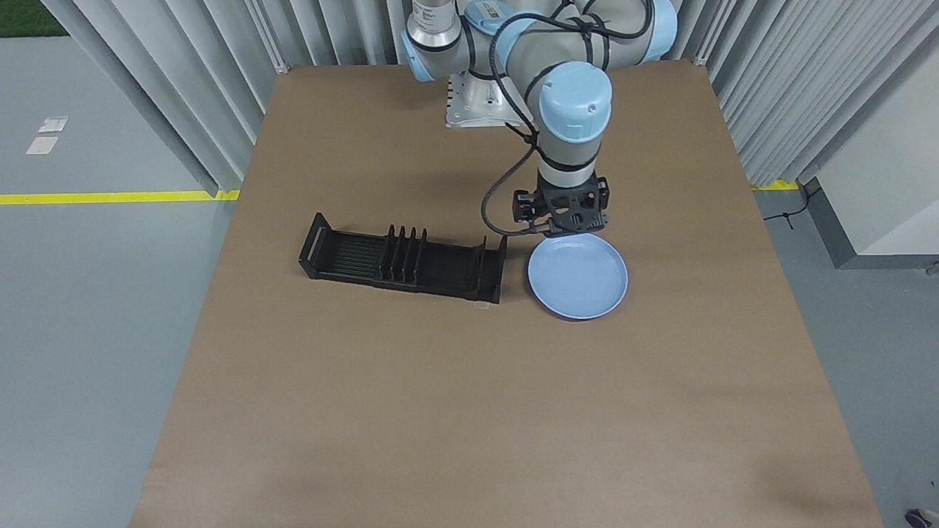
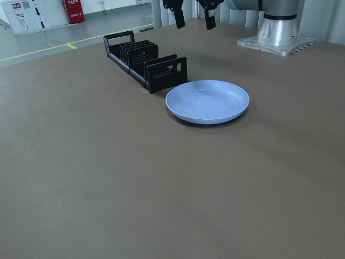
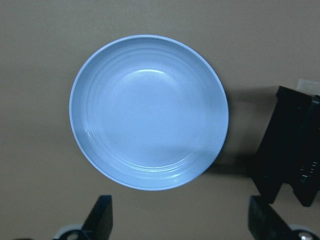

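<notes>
A light blue plate (image 1: 577,276) (image 2: 207,101) (image 3: 149,111) lies flat and empty on the brown table, just right of a black dish rack (image 1: 449,271) (image 2: 164,75) (image 3: 280,145) in the front view. My gripper (image 1: 560,210) (image 2: 195,22) is above the table, over the back side of the plate. In the left view and the wrist view its two fingers stand wide apart with nothing between them.
The table (image 1: 493,405) is bare in front of the rack and plate and to either side. The robot's base plate (image 2: 272,44) stands at the back, with curtains behind it.
</notes>
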